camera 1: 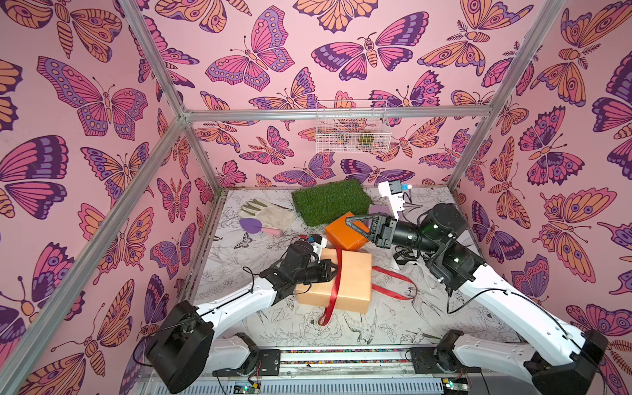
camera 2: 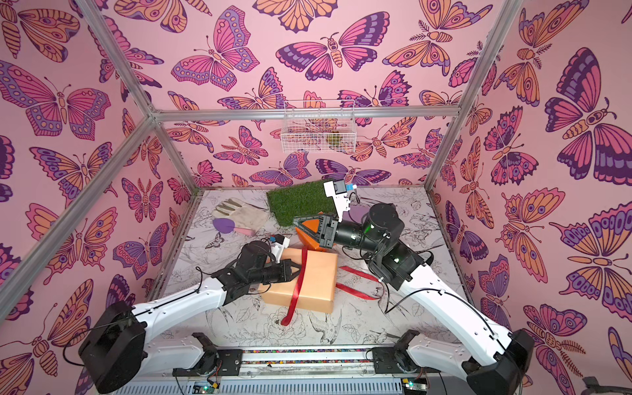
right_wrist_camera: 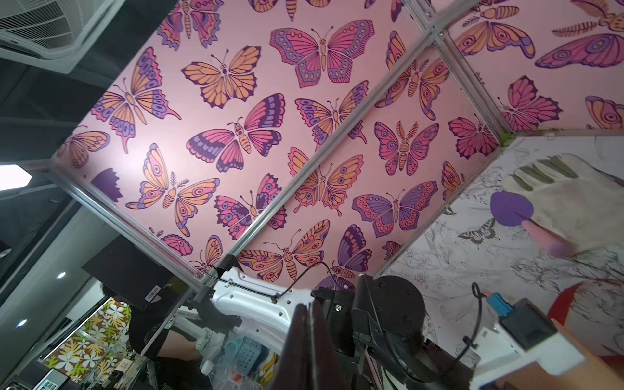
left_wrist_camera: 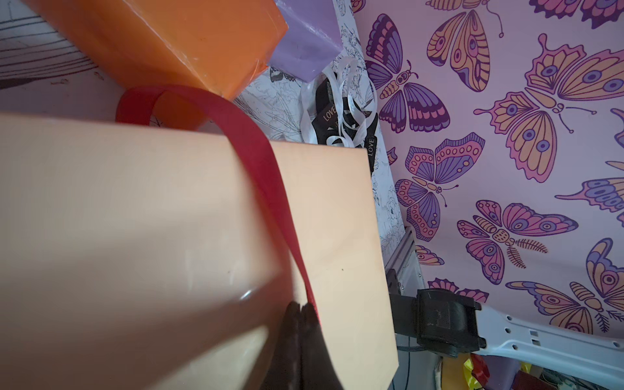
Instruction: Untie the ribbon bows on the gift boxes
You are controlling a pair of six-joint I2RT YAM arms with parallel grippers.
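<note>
A peach gift box (camera 1: 355, 283) lies in the front middle with a loose red ribbon (camera 1: 334, 296) draped over it, tails on the table. My left gripper is down on the box top, shut, at the ribbon; whether any ribbon is between its fingertips is unclear. My right gripper (camera 1: 351, 222) is raised over the orange box, shut; in the right wrist view nothing shows between its fingers.
An orange box (left_wrist_camera: 175, 32), a purple box (left_wrist_camera: 305, 35) and a turf mat (camera 1: 329, 197) sit behind. A glove (camera 1: 276, 214) lies at back left; white and black ribbons (left_wrist_camera: 331, 110) lie to the right.
</note>
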